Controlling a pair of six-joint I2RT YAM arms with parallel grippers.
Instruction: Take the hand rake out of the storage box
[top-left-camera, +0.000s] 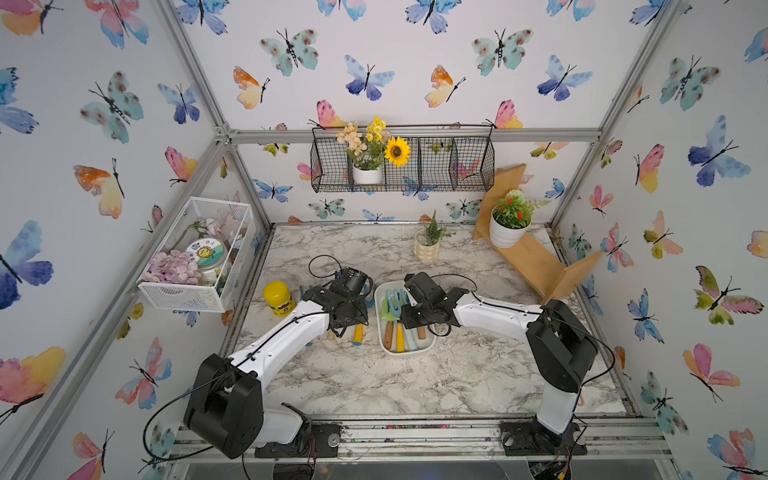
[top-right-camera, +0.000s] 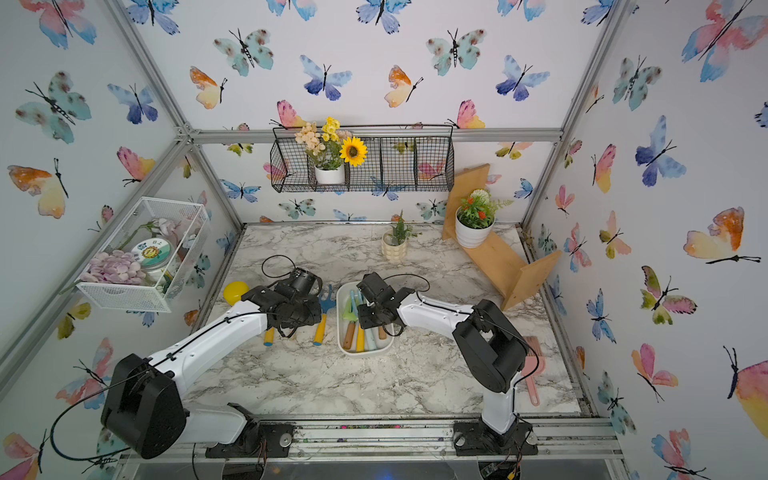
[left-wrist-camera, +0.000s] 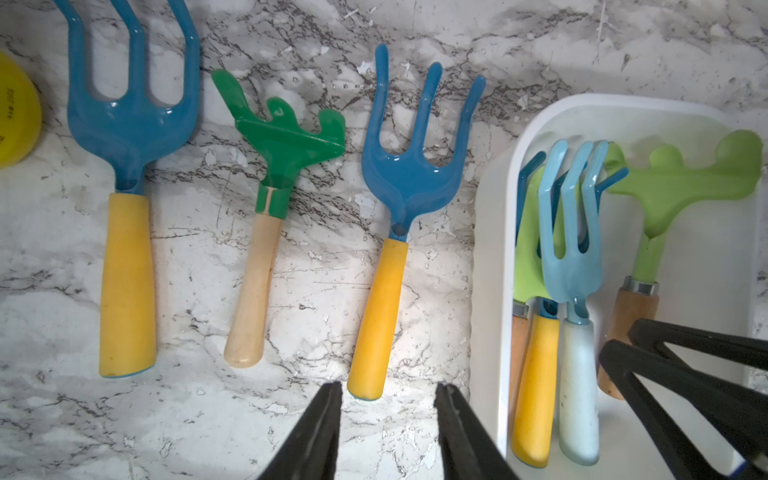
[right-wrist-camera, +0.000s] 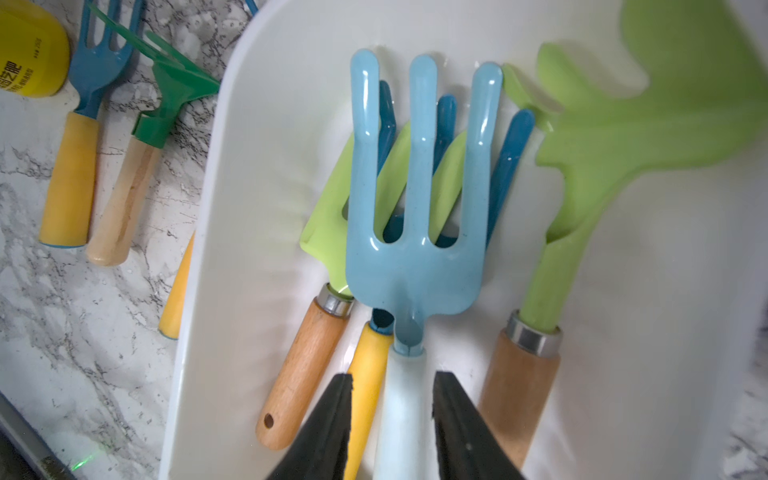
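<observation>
In the white storage box (right-wrist-camera: 200, 264) lie a light blue hand rake (right-wrist-camera: 414, 272) on top, yellow- and wood-handled tools beneath it, and a green rake (right-wrist-camera: 608, 136) at the right. My right gripper hangs open over the light blue rake's pale handle, nothing visibly held. My left gripper hovers open over the marble table left of the box, just below the yellow handle of a blue rake (left-wrist-camera: 412, 180). Another blue fork (left-wrist-camera: 132, 120) and a dark green rake (left-wrist-camera: 280, 148) lie further left.
A yellow jar (top-left-camera: 278, 297) stands left, a small plant (top-left-camera: 428, 244) behind the box, a wooden shelf (top-left-camera: 552, 280) with a potted plant at back right, and a white wire basket (top-left-camera: 180, 296) on the left wall. The front table strip is clear except for a pink tool at the right.
</observation>
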